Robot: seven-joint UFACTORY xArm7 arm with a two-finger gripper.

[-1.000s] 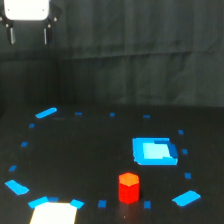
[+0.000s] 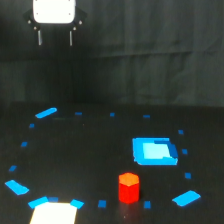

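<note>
High at the upper left, my gripper (image 2: 55,40) hangs with its two thin fingers (image 2: 71,38) well apart. It is open and empty, far above the table. A red block (image 2: 128,190) stands on the dark surface near the front, right of the middle. Behind it and a little to the right lies a blue square frame or shallow tray (image 2: 139,158) with a pale, bright inside. Both things are clear of the gripper.
Blue tape strips (image 2: 186,198) and small blue squares are spread around the black table (image 2: 85,150). A bright cream-white object (image 2: 53,214) is cut off at the bottom edge. The table's middle left is bare.
My gripper has moved to the right and very slightly down, with its fingers still apart. The red block and the blue frame are where they were.
</note>
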